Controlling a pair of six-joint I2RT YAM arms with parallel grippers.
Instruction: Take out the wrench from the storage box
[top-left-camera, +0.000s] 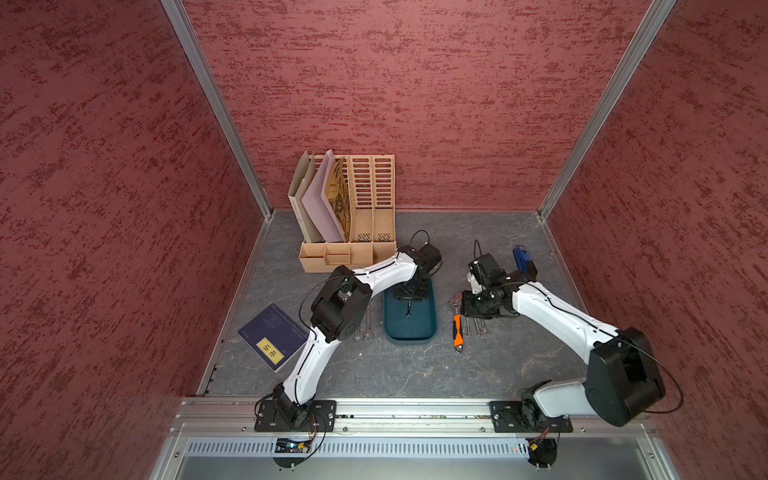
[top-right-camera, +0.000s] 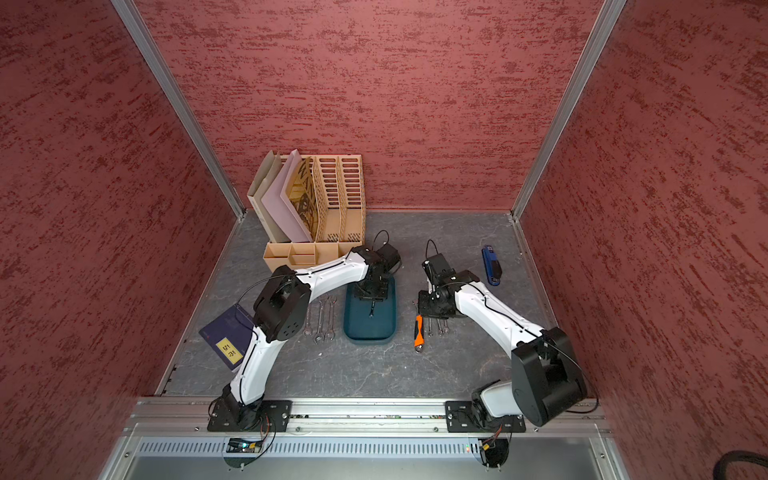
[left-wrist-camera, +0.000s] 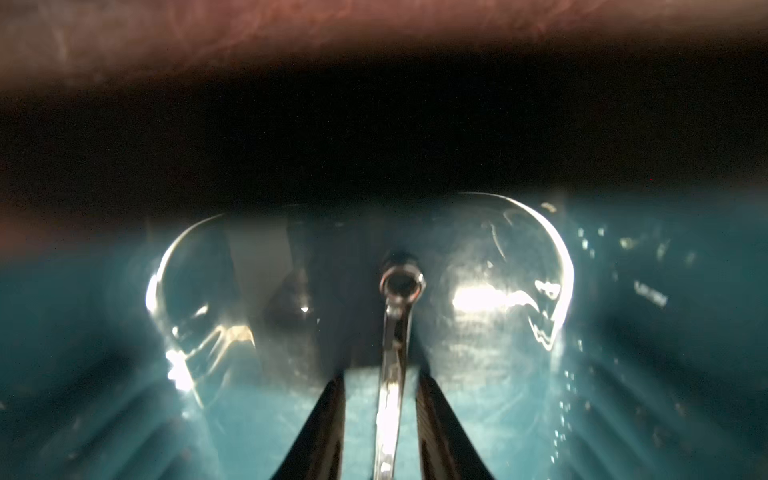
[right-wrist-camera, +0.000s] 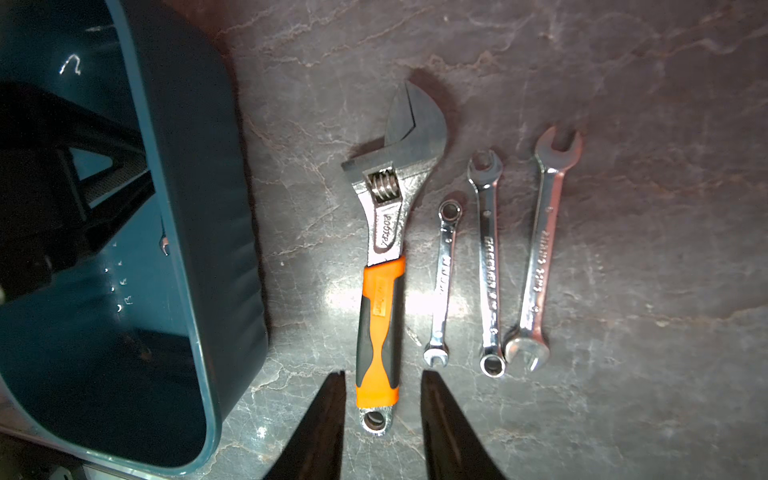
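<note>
A chrome wrench lies in the teal storage box. My left gripper is open down inside the box, one finger on either side of the wrench's handle, its ring end ahead of the tips. My right gripper hangs open over the table right of the box, above an orange-handled adjustable wrench and several small chrome wrenches.
A wooden organizer with boards stands at the back left. A dark blue flat case lies front left, more wrenches lie left of the box, and a blue tool sits back right.
</note>
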